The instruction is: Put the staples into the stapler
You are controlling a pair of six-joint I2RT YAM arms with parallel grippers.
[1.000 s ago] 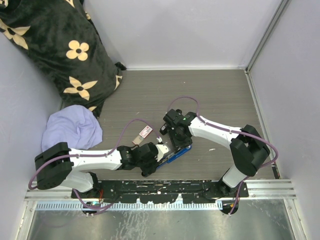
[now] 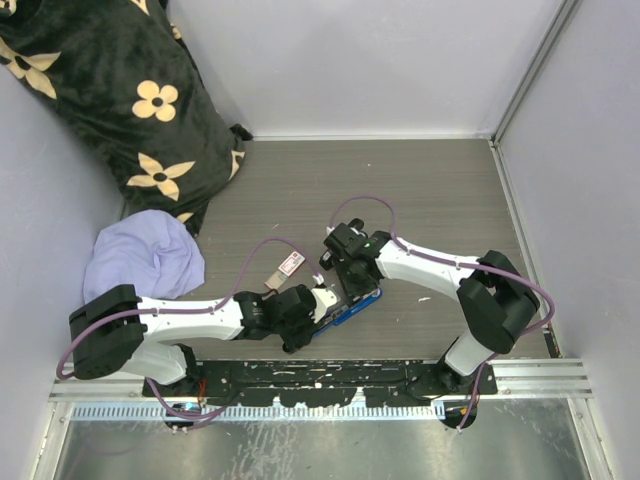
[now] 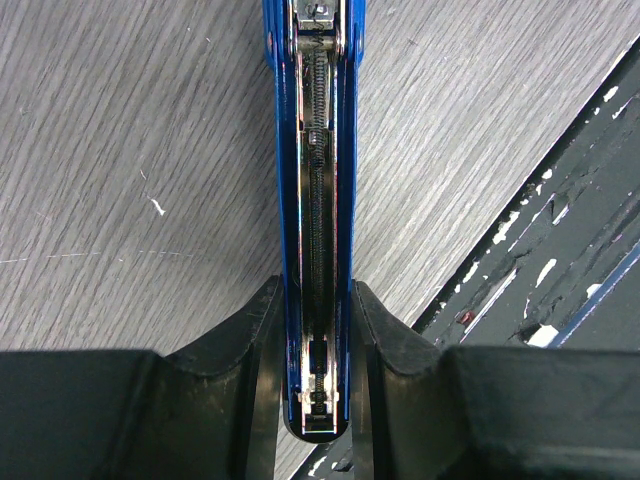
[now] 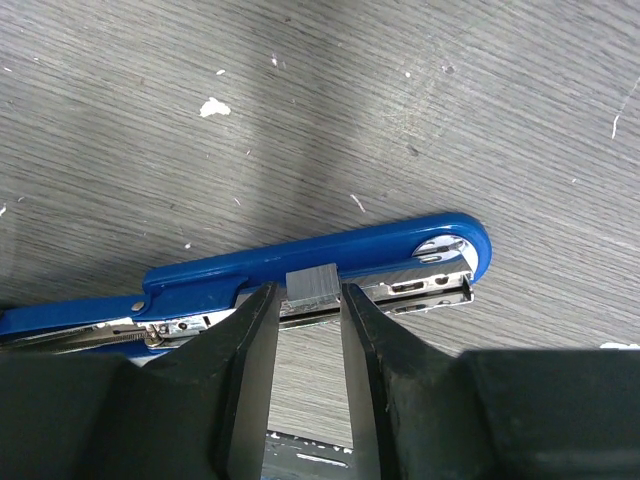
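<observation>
A blue stapler (image 3: 358,150) lies folded open, its long metal channel with a spring facing up in the left wrist view. My left gripper is shut on the blue arm of the stapler near its end, one finger on each side. In the right wrist view, a short grey strip of staples (image 4: 313,285) sits over the stapler's metal rail, beside the blue part. My right gripper is part open around this strip, a fingertip close to each end of it. Whether the strip is seated in the rail is hard to tell. From above, both grippers largely cover the stapler.
A small staple box (image 2: 291,263) lies on the table behind the left gripper. A black object (image 2: 327,260) is partly hidden behind the right gripper. A lavender cloth (image 2: 145,255) and a dark flowered cushion (image 2: 150,110) fill the left side. The table's back and right are clear.
The right gripper has shifted very slightly to the left in the top view. The left arm and the stapler look unmoved.
</observation>
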